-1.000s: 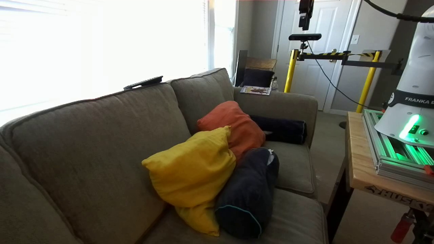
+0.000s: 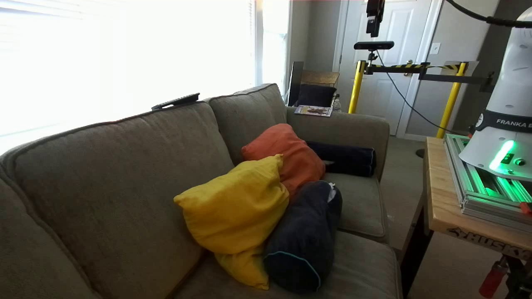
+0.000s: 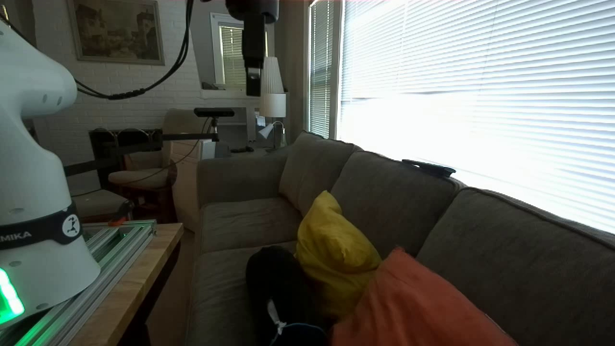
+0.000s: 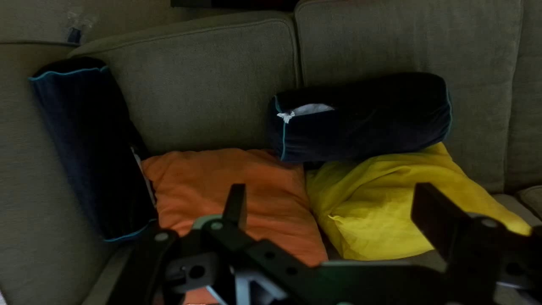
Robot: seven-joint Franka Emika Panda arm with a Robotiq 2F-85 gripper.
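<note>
High above the couch hangs my gripper, its fingers wide apart and nothing between them; part of it also shows at the top of exterior view 2. Below, in the wrist view, an orange pillow (image 4: 228, 178) and a yellow pillow (image 4: 386, 203) lie side by side. One dark blue bolster (image 4: 366, 122), with teal piping and a white patch at one end, rests against the yellow pillow. Another dark bolster (image 4: 91, 152) lies along the couch arm, touching the orange pillow. In exterior view 1 the yellow pillow (image 2: 234, 204) leans on the couch back, partly covering the orange pillow (image 2: 284, 149).
The grey-brown couch (image 2: 124, 184) has bare seat at the far end in exterior view 2. A black remote-like object (image 2: 177, 101) lies on top of its back, and a magazine (image 2: 314, 111) on its arm. My base stands on a wooden bench (image 2: 449, 211) beside the couch.
</note>
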